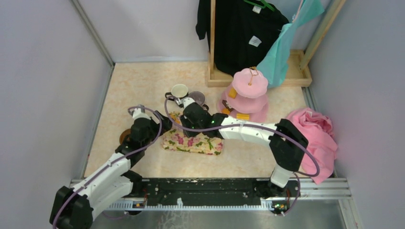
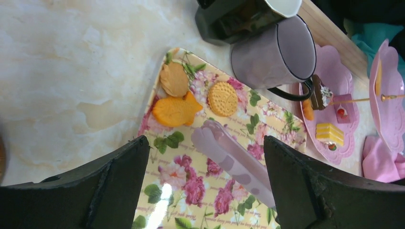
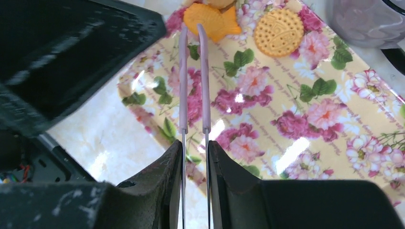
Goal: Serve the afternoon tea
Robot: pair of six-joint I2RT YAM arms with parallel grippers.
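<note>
A floral tray (image 1: 191, 145) lies mid-table, holding an orange fish biscuit (image 2: 173, 112) (image 3: 205, 21), a round biscuit (image 2: 222, 98) (image 3: 278, 33) and a third biscuit (image 2: 174, 78). My right gripper is shut on pink-tipped tongs, whose tips hover over the fish biscuit in the right wrist view. My left gripper is parted over the tray's left part, with nothing clearly held between its fingers; the tongs show beyond them. A grey mug (image 1: 197, 98) and black mug (image 1: 179, 93) stand behind the tray.
A pink tiered stand (image 1: 250, 83) with cakes stands at back right, in front of a wooden rack (image 1: 215, 81) with clothes. Pink cloth (image 1: 313, 143) lies at the right, a brown wooden disc (image 1: 125, 135) at the left. The table's back left is clear.
</note>
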